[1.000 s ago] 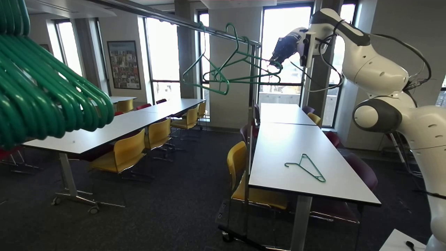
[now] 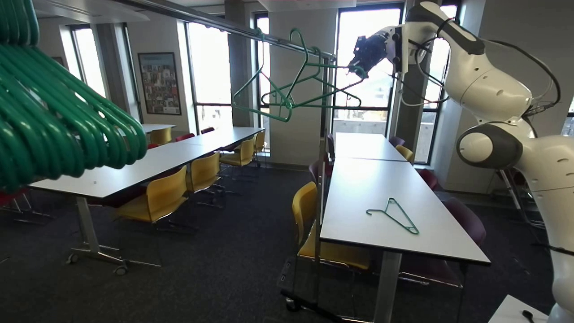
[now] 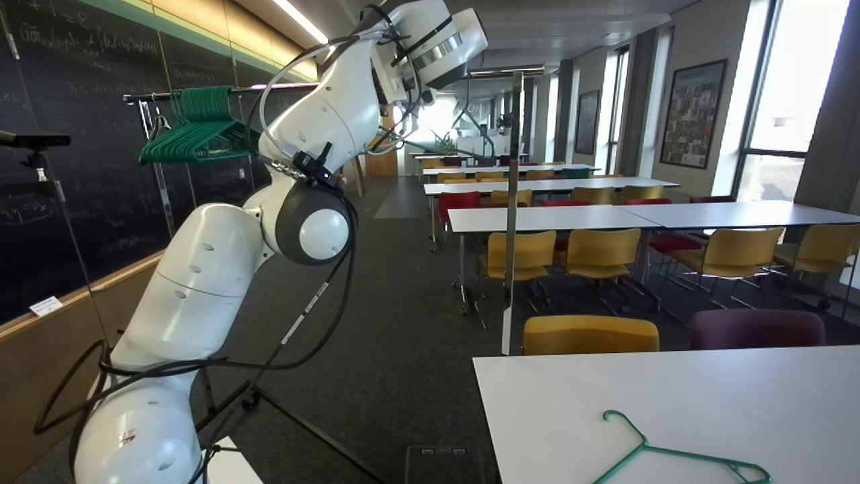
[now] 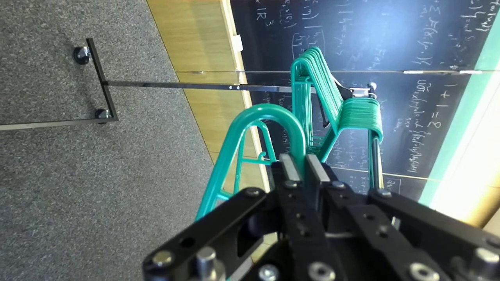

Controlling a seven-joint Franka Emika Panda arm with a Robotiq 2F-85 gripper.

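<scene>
My gripper (image 2: 355, 71) is shut on the rounded end of a green hanger (image 4: 267, 110), seen close up in the wrist view between the two pads. In exterior view 1 this held hanger is tilted, its gripped end higher than its other end. Its hook (image 2: 297, 33) overlaps the rail (image 2: 282, 43) near the rail's end; whether it rests on the metal I cannot tell. Two more green hangers hang here: one to the left (image 2: 243, 89), another behind the held one (image 2: 352, 97). Exterior view 2 hides my fingers behind the arm (image 3: 322, 109).
Many green hangers (image 3: 197, 121) crowd the rail's other end. A loose green hanger (image 2: 402, 218) lies on the white table (image 2: 355, 215) below. The rack's upright post (image 2: 324, 124) stands close to the held hanger. Yellow chairs (image 2: 306, 207) line the table.
My gripper has risen slightly, and the gripped end of the hanger has come up with it, tilting the hanger more. The arm's upper links have shifted up and right.
</scene>
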